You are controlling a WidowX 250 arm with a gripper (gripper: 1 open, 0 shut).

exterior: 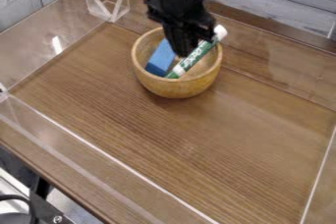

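Observation:
A round tan bowl [176, 84] sits at the upper middle of the wooden table, holding a blue block [161, 58] at its left and a white-and-green tube [195, 56] slanting up to the right. My black gripper [179, 24] hangs above the back of the bowl, over the two items. Its fingers are dark and partly overlap the bowl's far side; whether anything is between them is not clear.
The table is bare in front of the bowl and to both sides. Its left edge, with something white and a dark cable beyond it, runs along the lower left.

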